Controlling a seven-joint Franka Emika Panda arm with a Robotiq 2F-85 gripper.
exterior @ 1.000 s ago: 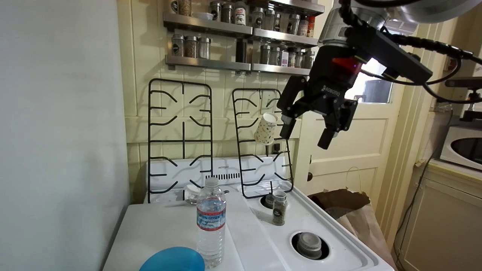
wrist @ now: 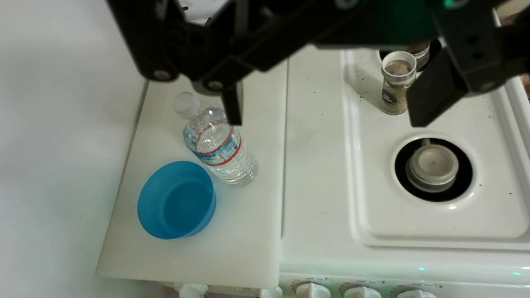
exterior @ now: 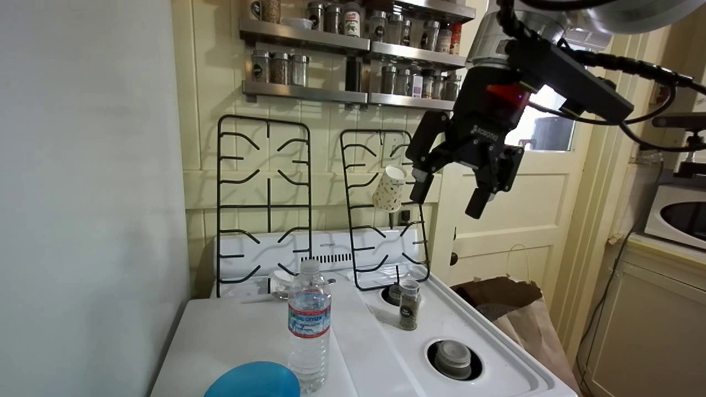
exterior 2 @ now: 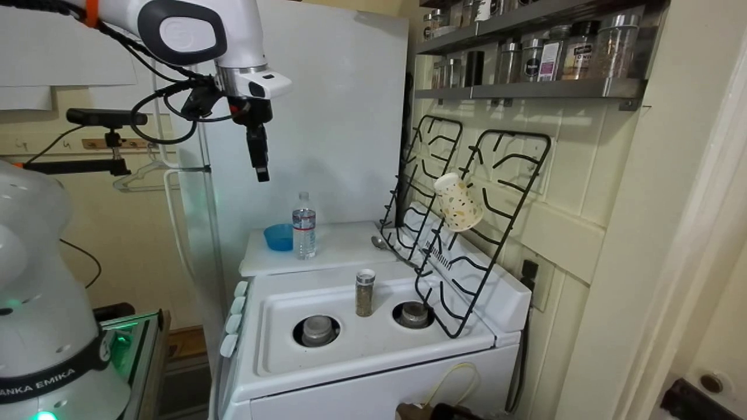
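High above the stove, my gripper point(exterior: 447, 202) stands open with nothing between its fingers. In the wrist view its two fingertips are wide apart. Below it, a clear water bottle point(wrist: 216, 144) stands upright on a white board point(wrist: 238, 238), beside a blue bowl point(wrist: 176, 198). A small spice jar point(exterior 2: 364, 294) with a silvery top stands on the stovetop point(exterior 2: 280, 357) between two burners. One speckled paper cup point(exterior 2: 458, 203) hangs tilted on an upright black burner grate point(exterior 2: 515, 213). My gripper touches none of these.
Another black grate point(exterior: 265, 205) leans upright at the back left. Shelves point(exterior: 304, 91) of spice jars run along the wall above. A spoon point(exterior 2: 379, 242) lies near the stove's back. The fridge point(exterior 2: 329, 126) walls off the left side. A brown paper bag point(exterior: 529, 324) stands right of the stove.
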